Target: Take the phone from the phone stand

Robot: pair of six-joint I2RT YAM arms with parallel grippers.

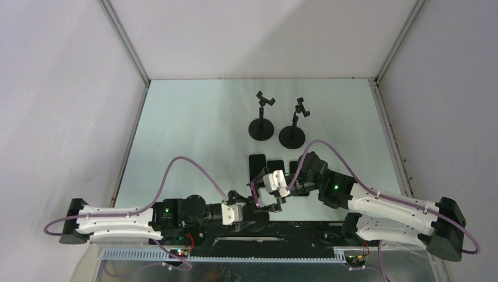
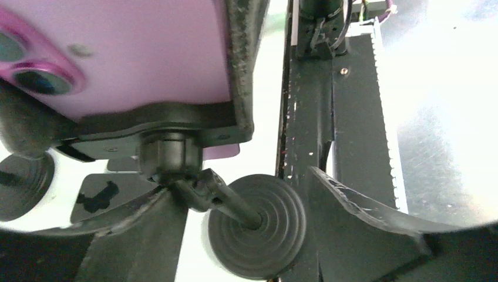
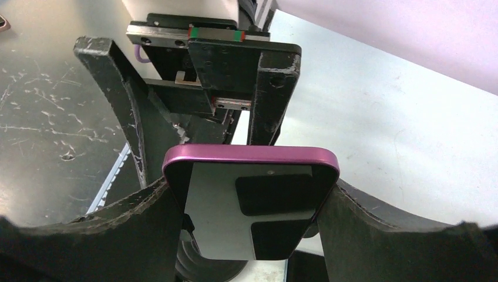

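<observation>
A pink phone [image 3: 249, 154] sits between the fingers of my right gripper, which is shut on it. In the left wrist view, the pink back of the phone [image 2: 152, 53] shows camera lenses at its corner and sits in the black clamp [image 2: 170, 126] of its stand. The stand's round base [image 2: 258, 235] appears below the clamp. My left gripper is part open, with fingers [image 2: 364, 223] apart and the stand's short neck in front of the left one. From above, the phone [image 1: 254, 194] is a narrow pink strip between the two grippers.
Two empty black stands [image 1: 261, 129] stand at the back of the white table. Several dark phones, one of them a black phone [image 1: 257, 167], lie flat just beyond the grippers. Broad free table [image 1: 182, 135] extends on the left.
</observation>
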